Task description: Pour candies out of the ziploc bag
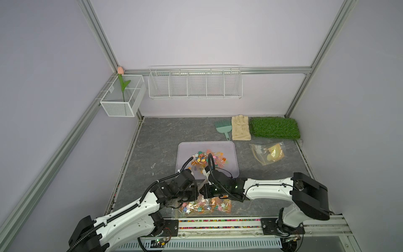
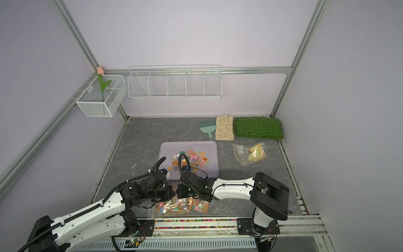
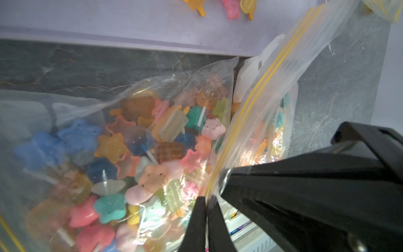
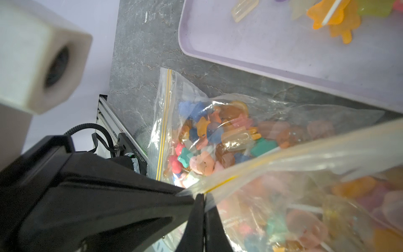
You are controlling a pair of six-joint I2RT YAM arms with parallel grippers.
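Two clear ziploc bags of colourful candies lie side by side in front of the tray. The left bag [image 3: 113,168] lies flat, its yellow zip strip at its left edge. The right bag [image 4: 356,218] has its zip edge raised, sloping up past the candies. My left gripper is shut on that zip edge. Shut on the same edge, close by and facing it, is my right gripper. Loose candies [image 1: 205,159] lie on the lilac tray [image 1: 184,147]. My arms partly cover the bags and tray front in both top views.
A bag with pale yellow items [image 1: 268,153] lies at the right. Behind stand a green dustpan [image 1: 223,126], a beige glove [image 1: 240,128] and a turf mat [image 1: 275,127]. White wire baskets [image 1: 195,84] hang on the walls. The table left of the tray is clear.
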